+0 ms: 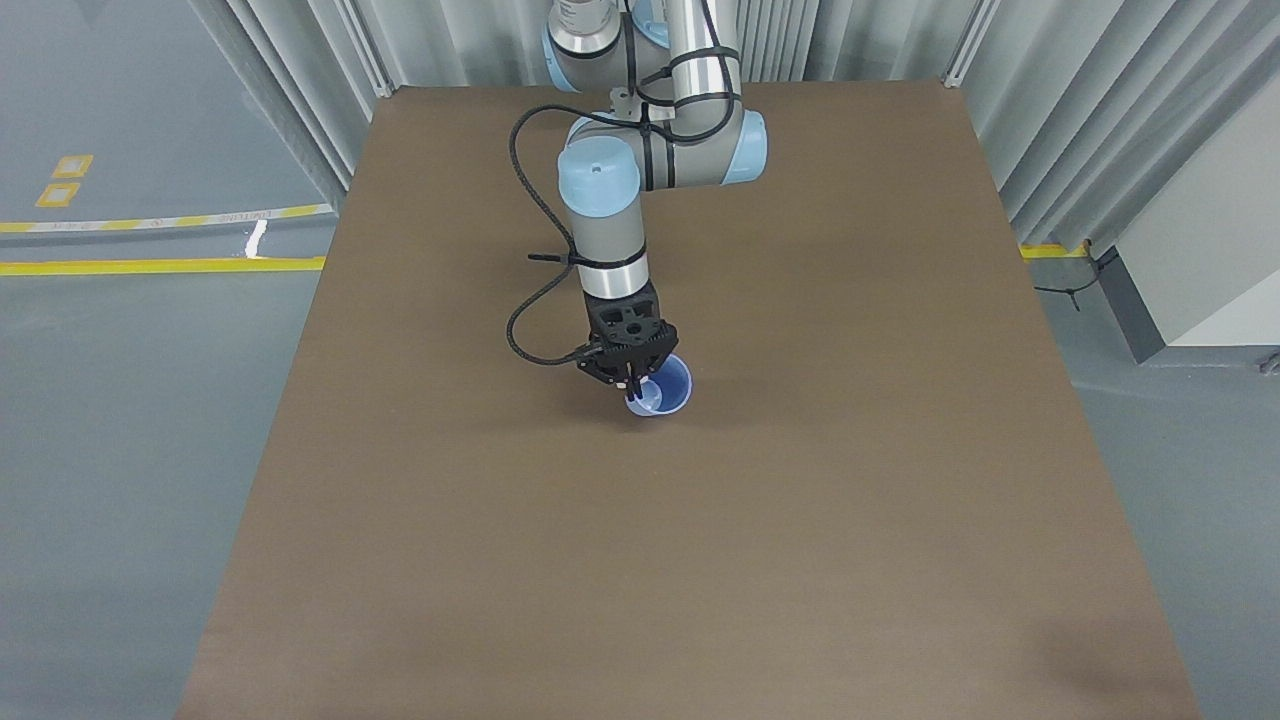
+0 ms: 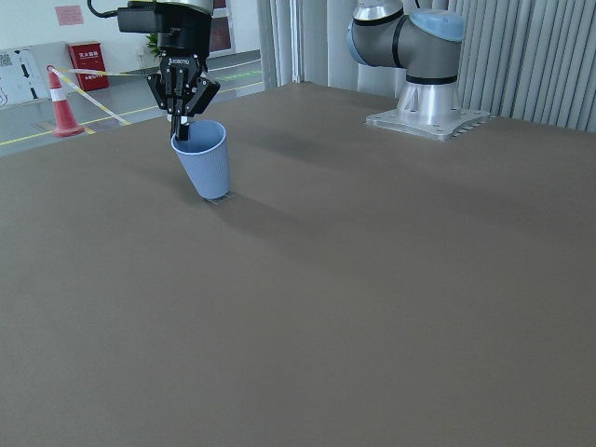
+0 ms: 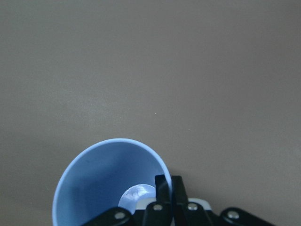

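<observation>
A light blue plastic cup [image 1: 666,390] is held near the middle of the table, with my gripper [image 2: 181,132] shut on its rim. In the wrist view the cup [image 3: 96,169] fills the lower left, and my black fingers [image 3: 178,193] pinch its right wall, one inside and one outside. In the left view the cup [image 2: 205,168] is slightly tilted, its bottom at or just above a small flat piece on the table that is too hidden to make out.
The brown table [image 1: 672,576] is otherwise bare around the cup. The arm's base [image 2: 424,126] stands at the back of the table.
</observation>
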